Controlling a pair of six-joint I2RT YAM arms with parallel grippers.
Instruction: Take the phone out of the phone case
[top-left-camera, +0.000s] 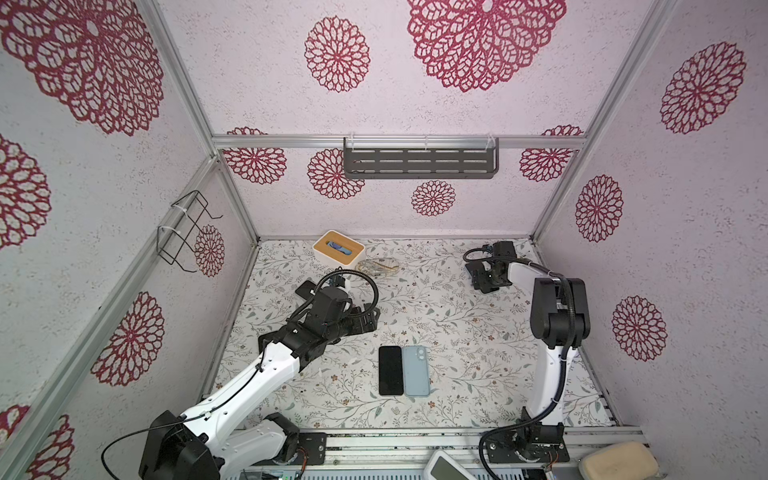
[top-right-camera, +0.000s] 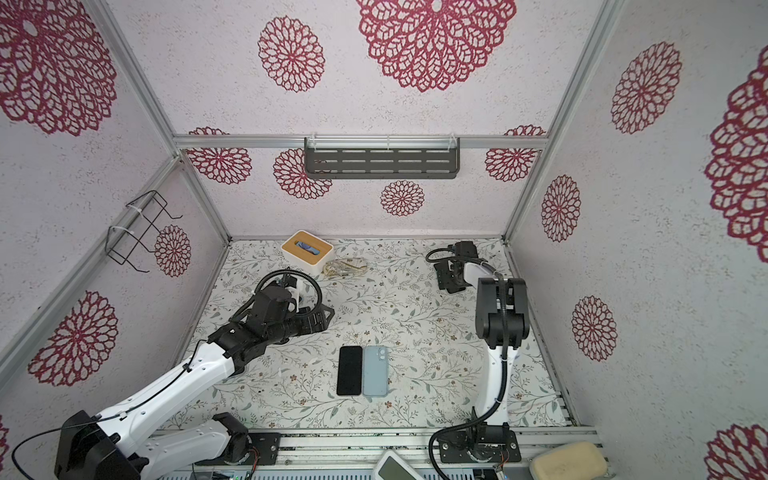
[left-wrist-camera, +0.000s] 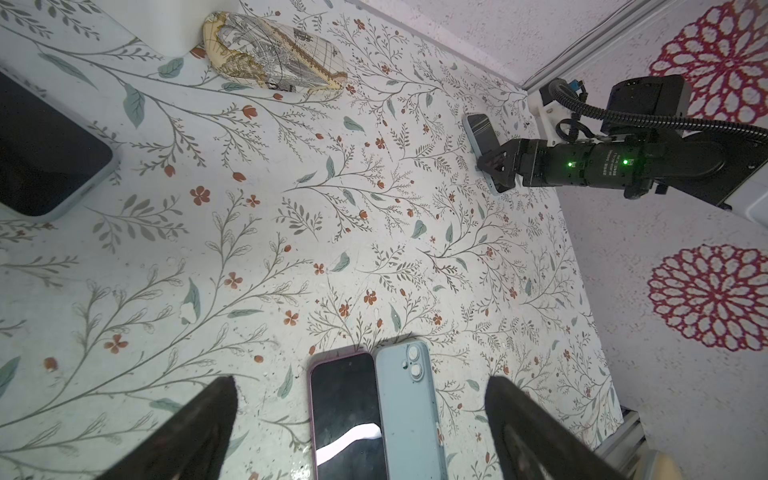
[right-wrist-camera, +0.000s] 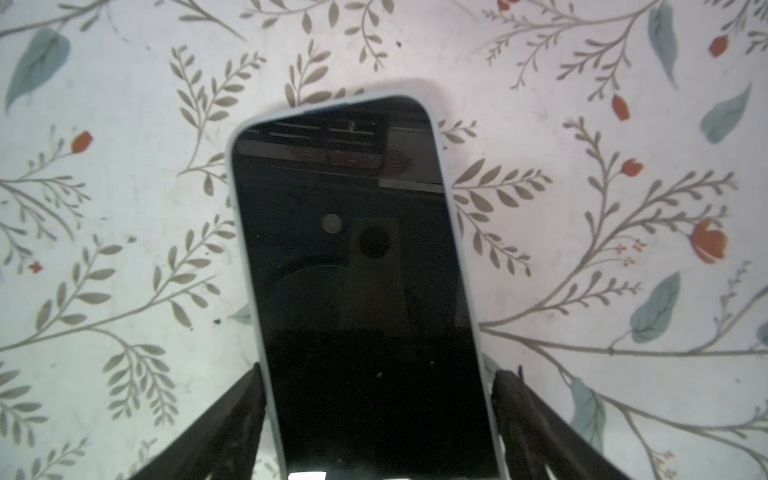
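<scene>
My right gripper is over a dark phone (right-wrist-camera: 352, 232) with a pale rim at the back right, fingertips at both long sides; whether they grip it is unclear. My left gripper hangs open over the left-middle table, nothing seen between its fingers. Below it, at the front middle, a black-screened phone (top-left-camera: 390, 369) lies beside a light blue phone or case (top-left-camera: 416, 369) with camera openings. Another dark phone (left-wrist-camera: 44, 144) lies at the left. I cannot tell which phones are inside cases.
A white box with a tan top showing something blue stands at the back left, beside a map-patterned object. A shelf (top-left-camera: 420, 164) hangs on the back wall. The table's centre (top-left-camera: 432, 312) is clear.
</scene>
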